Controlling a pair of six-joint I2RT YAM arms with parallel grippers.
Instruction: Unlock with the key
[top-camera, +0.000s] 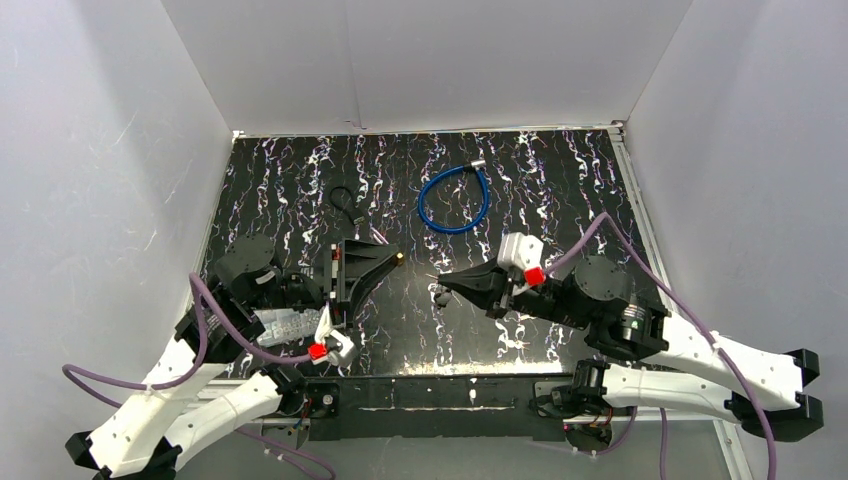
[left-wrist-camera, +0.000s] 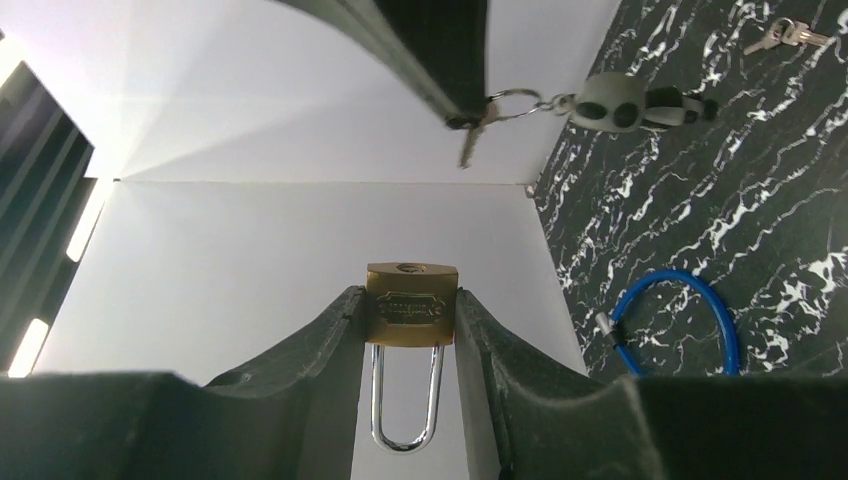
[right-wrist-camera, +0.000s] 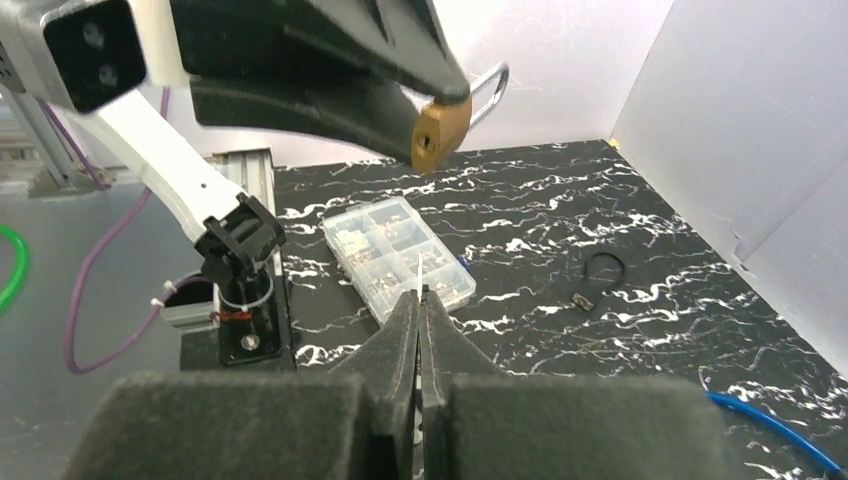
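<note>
A brass padlock (left-wrist-camera: 411, 308) is pinched between my left gripper's fingertips, its steel shackle (left-wrist-camera: 405, 442) closed and pointing down in the left wrist view. From above, this left gripper (top-camera: 398, 258) is shut on the padlock, left of the table's middle. My right gripper (top-camera: 442, 280) faces it from the right, a short gap away. Shut on a key, that gripper lets the key's blade (left-wrist-camera: 466, 150) stick out past its tip. A ring links the key to a grey figure charm (left-wrist-camera: 612, 101) hanging below. The blade is apart from the padlock.
Other keys (left-wrist-camera: 786, 36) lie on the marble-patterned table. A blue cable loop (top-camera: 425, 210) and a small black loop (top-camera: 345, 203) rest towards the back. The clear compartment box (right-wrist-camera: 395, 245) sits near the left arm. Between them the table is largely bare.
</note>
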